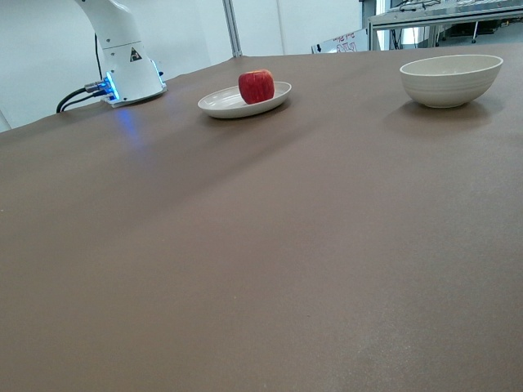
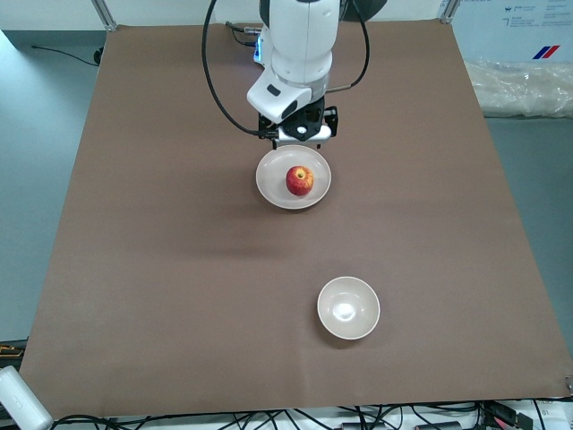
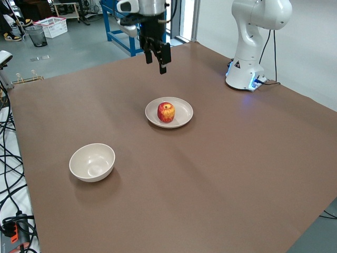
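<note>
A red apple [image 2: 299, 180] sits on a white plate [image 2: 270, 190], also seen as apple [image 3: 166, 112] on plate [image 3: 184, 113] in the right view. A white bowl [image 2: 348, 307] stands apart from the plate, nearer the table's front in the left view; the top view shows the bowl [image 1: 449, 82] to the right of the plate. My gripper [image 3: 156, 66] hangs above the table behind the plate, black fingers pointing down, seemingly apart, with nothing visible held. In the left view it is mostly hidden under the white arm.
The brown table [image 2: 179, 269] is otherwise clear. Cables and equipment run along its edge [image 3: 16, 184] beside the bowl's side. The arm's base [image 3: 243, 76] stands at the far edge, with cables behind it.
</note>
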